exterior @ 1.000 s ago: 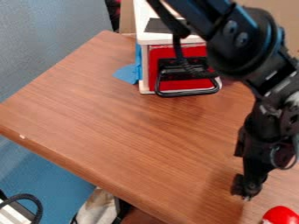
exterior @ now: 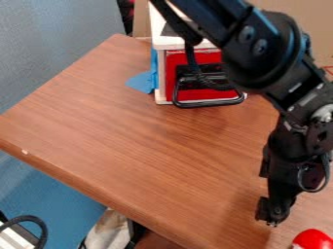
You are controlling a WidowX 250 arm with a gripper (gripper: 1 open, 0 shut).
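My black arm comes down the right side of the view, with the gripper (exterior: 274, 208) pointing down, low near the front right of the wooden table. Whether its fingers are open or shut is unclear. A red round object (exterior: 313, 241) is cut off at the bottom right corner, just below and right of the gripper.
A red and white appliance (exterior: 178, 63) with a black handle stands at the back, blue tape stuck to its left side. The table's left and centre are bare. A grey-blue surface lies beyond the left edge, and cardboard is behind at the right.
The arm and gripper have shifted very slightly compared with a second ago; the objects around them look unchanged.
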